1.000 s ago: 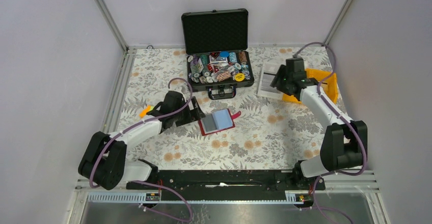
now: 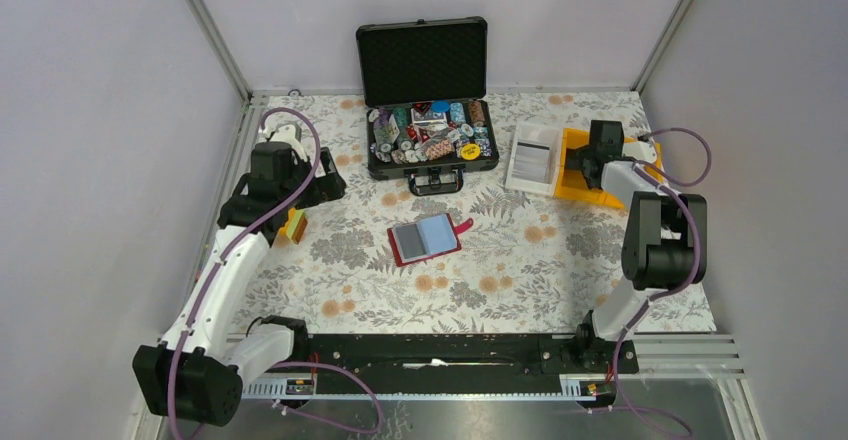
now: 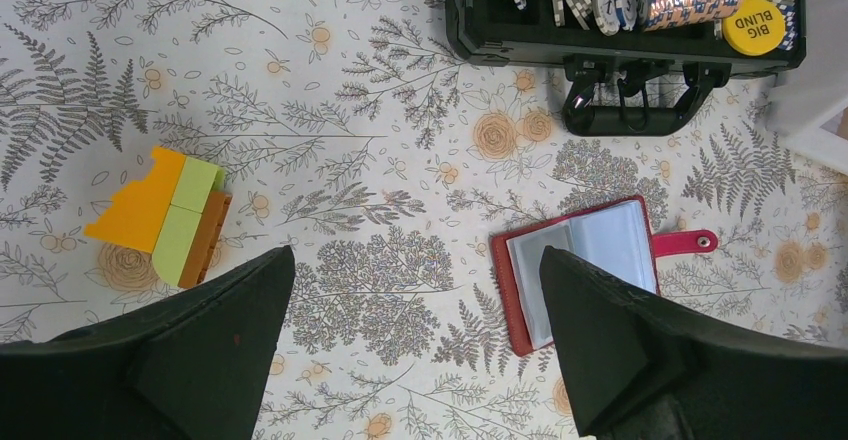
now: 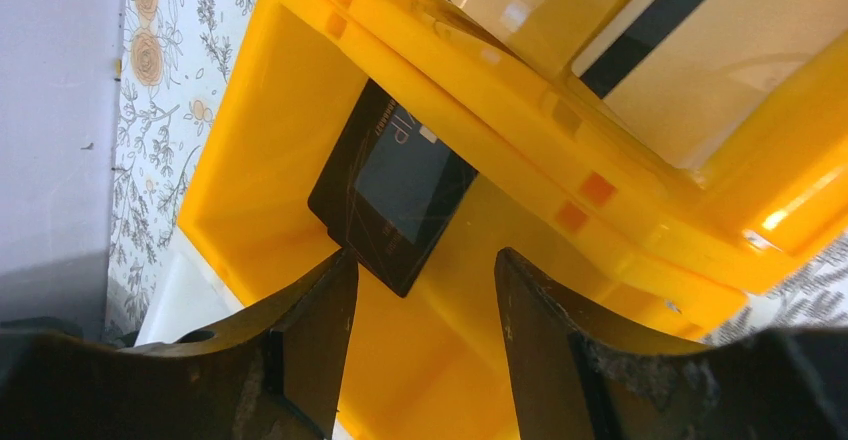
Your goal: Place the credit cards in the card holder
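A dark card point(image 4: 395, 185) lies in one compartment of the orange box point(image 4: 590, 185), in the right wrist view; another dark card edge shows under it. Over that compartment, my right gripper is part open, its fingertips on either side of the card's near end and nothing between them. The red card holder point(image 2: 425, 239) lies spread on the table's middle, a grey and a light blue pocket side facing up, its strap pointing right. My left gripper stands open and empty above the table, left of the holder.
Beside the orange box is a white tray point(image 2: 533, 159) with greyish contents. A black case point(image 2: 433, 160) full of poker chips stands open at the back. Yellow-green-brown blocks point(image 3: 175, 215) sit at the left. The front middle of the table is clear.
My left arm has swung left and back, away from the card holder. My right gripper has moved right, from over the white tray to over the orange box.
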